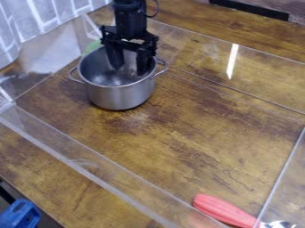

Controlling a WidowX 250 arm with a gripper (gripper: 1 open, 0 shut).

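A steel pot [117, 90] with two side handles stands on the wooden table toward the upper left. My black gripper [130, 61] hangs over it, with its fingers reaching down into the pot's mouth. I cannot tell whether it is open or shut, or whether anything is between its fingers.
A green item [93, 47] is partly hidden behind the pot. A red-handled utensil [220, 209] lies at the bottom right, and a blue object [18, 216] at the lower left corner. Clear panels edge the work area. The table's middle and right [209, 134] are otherwise bare.
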